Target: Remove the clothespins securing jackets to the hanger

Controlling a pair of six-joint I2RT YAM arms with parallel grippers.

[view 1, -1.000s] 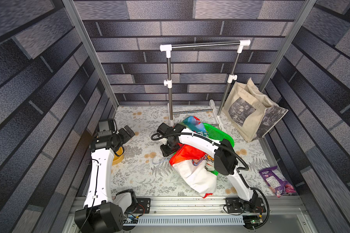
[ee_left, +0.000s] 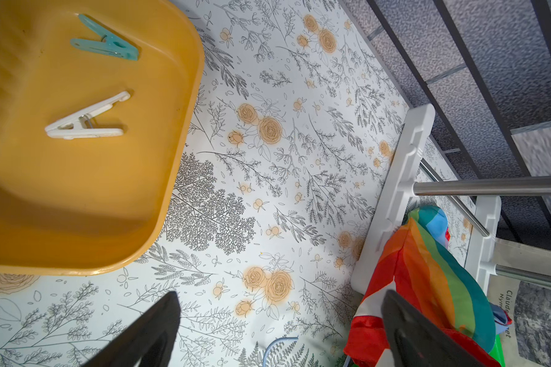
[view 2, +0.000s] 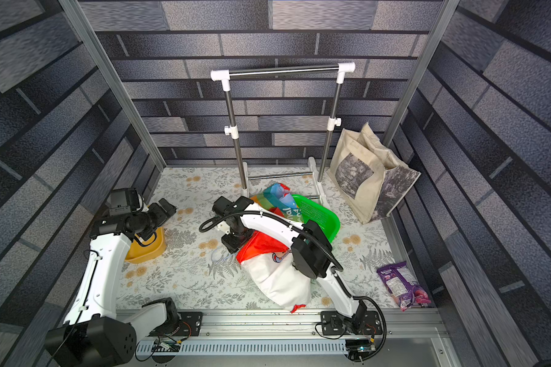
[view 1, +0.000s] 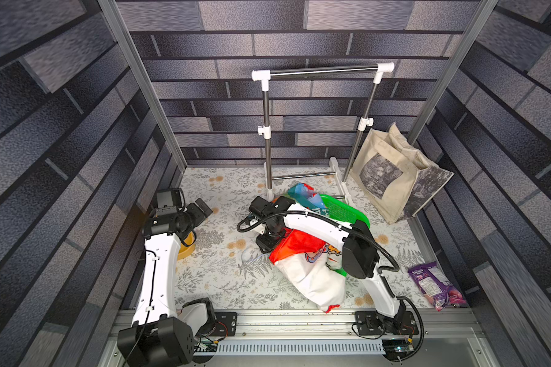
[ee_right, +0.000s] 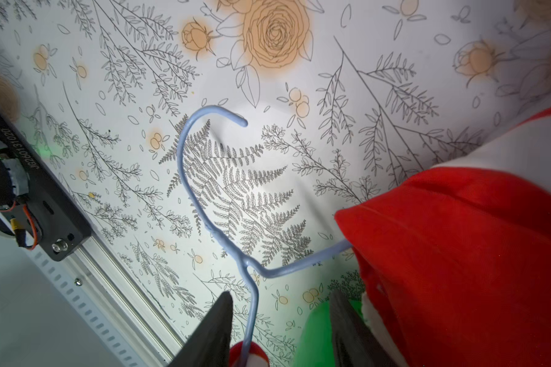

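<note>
A blue hanger (ee_right: 217, 232) lies on the table, partly under a red-and-white jacket (ee_right: 447, 257), which is bunched over a green basket (view 1: 346, 211) with rainbow cloth. My right gripper is part open above the hanger's stem, fingers apart on either side; I cannot tell that it holds anything. My left gripper is open over the table beside a yellow tray (ee_left: 73, 183), which holds a teal clothespin (ee_left: 113, 46) and a white clothespin (ee_left: 73, 127).
A metal rack (view 1: 267, 153) stands at the back, with a canvas bag (view 1: 382, 183) to its right. A purple packet (view 1: 434, 284) lies at the front right. The left-middle table is clear.
The right arm and gripper have shifted slightly right and toward the front, and the jacket has moved a little with them. The left arm is still.
</note>
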